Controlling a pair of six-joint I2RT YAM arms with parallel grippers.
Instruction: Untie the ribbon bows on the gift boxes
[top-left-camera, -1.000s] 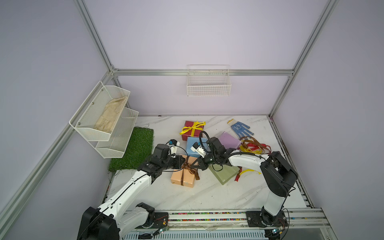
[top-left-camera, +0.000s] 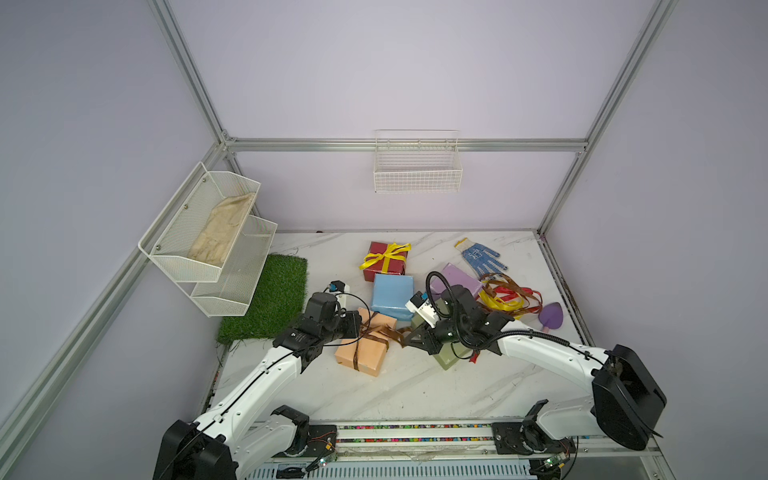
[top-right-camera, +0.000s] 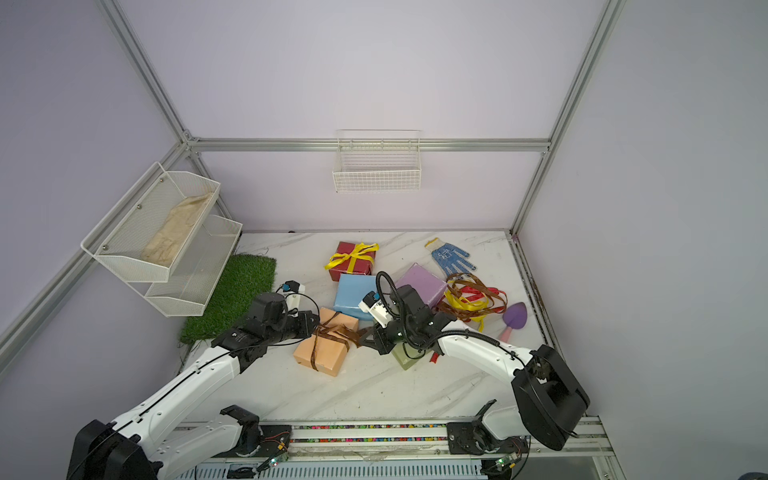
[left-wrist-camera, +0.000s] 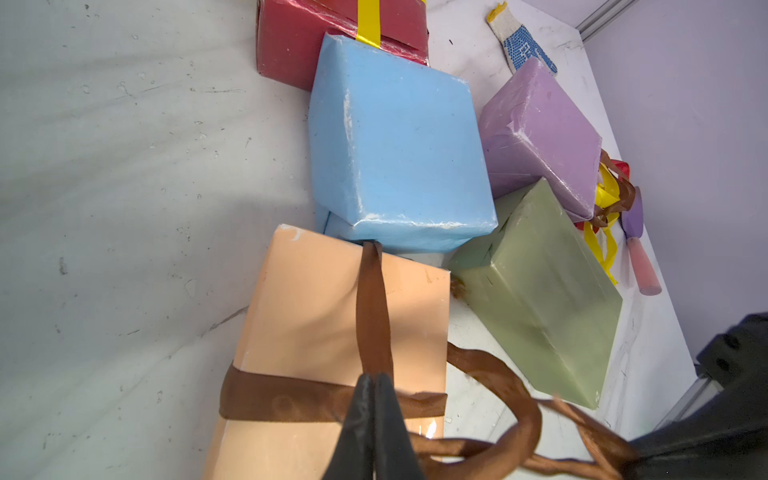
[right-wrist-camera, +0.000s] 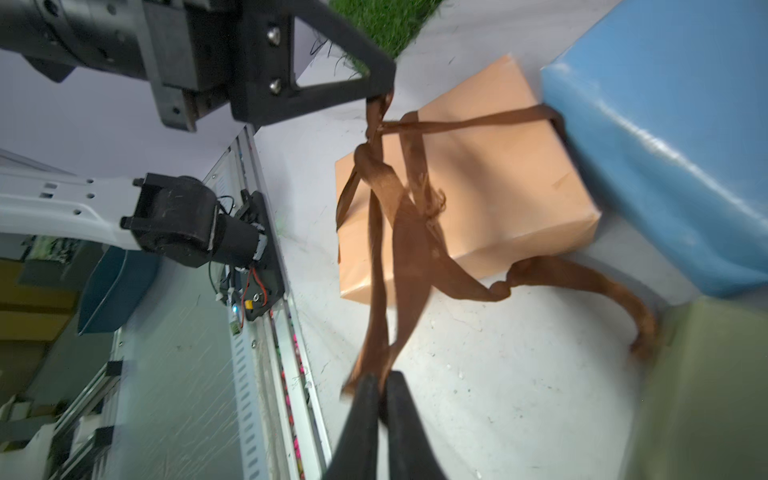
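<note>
The peach gift box (top-left-camera: 364, 352) carries a brown ribbon (left-wrist-camera: 372, 304) crossed over its top. In the right wrist view, my left gripper is shut with brown ribbon hanging at its fingertips. From there, knotted strands and a long loop stretch off the box to my right gripper. Its fingers are blurred, with a narrow gap between them and the ribbon at their tips; how firmly they grip is unclear. Another ribbon tail (right-wrist-camera: 576, 272) trails over the box edge. The red box (top-left-camera: 386, 260) behind wears a tied yellow bow (top-left-camera: 386, 257).
Blue box (left-wrist-camera: 408, 136), purple box (left-wrist-camera: 544, 136) and olive box (left-wrist-camera: 552, 296) show no bows and crowd the peach box. Loose ribbons (top-left-camera: 512, 296), a blue glove (top-left-camera: 481, 257) and a purple tool (top-left-camera: 551, 314) lie right. The front table is bare.
My right gripper has moved right and slightly down, drawing the brown ribbon into a longer stretch. The peach box has shifted slightly left and turned. The left arm has stayed nearly still.
</note>
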